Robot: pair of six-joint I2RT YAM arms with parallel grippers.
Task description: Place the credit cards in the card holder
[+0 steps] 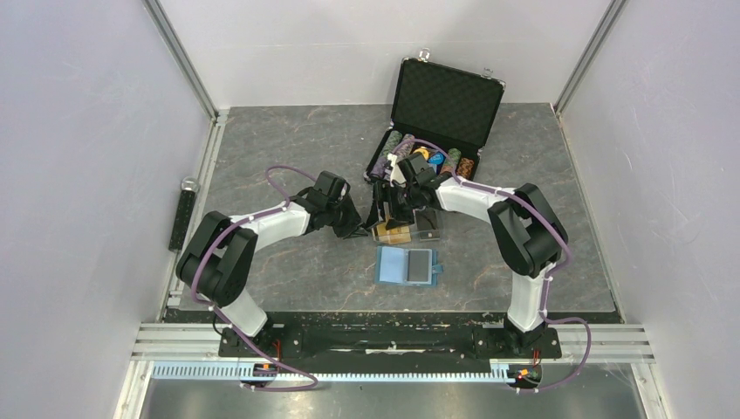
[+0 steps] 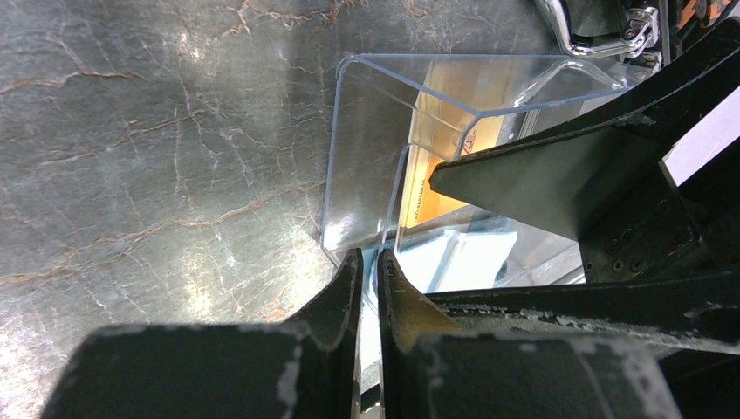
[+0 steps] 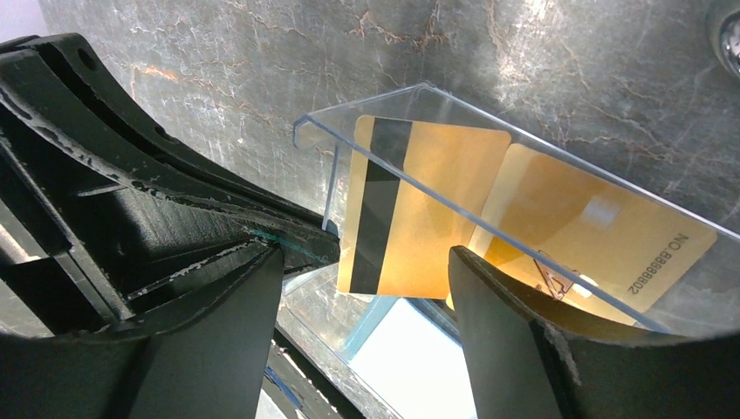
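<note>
A clear box (image 2: pixel 358 157) holds gold cards. In the right wrist view, one gold card (image 3: pixel 441 205) shows its dark stripe at the box's open end, and a second gold card (image 3: pixel 602 227) lies further along. My left gripper is shut on the box's near wall edge. Around the striped card's end, my right gripper stands open, its fingers apart; whether they touch the card cannot be told. An open blue card holder (image 1: pixel 393 264) lies flat in front of the box, with a grey panel on its right side.
Behind the right gripper stands an open black case (image 1: pixel 447 103) with rolls of chips inside. A black cylinder (image 1: pixel 182 216) lies by the left wall. The tabletop is bare on both sides of the card holder.
</note>
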